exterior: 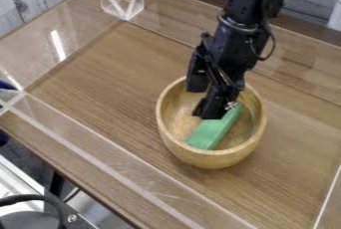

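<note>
A light wooden bowl (pixel 186 149) sits on the wooden table, with a green oblong object (pixel 213 127) lying inside it. My black gripper (pixel 205 96) hangs over the back part of the bowl, open, its fingers reaching down toward the rim and the green object. Whether a finger touches the green object is hard to tell.
A clear plastic-looking piece (pixel 123 2) stands at the table's back left. The table (pixel 80 84) is mostly bare on the left and right. A dark round item (pixel 34 213) is at the lower left corner, beyond the table edge.
</note>
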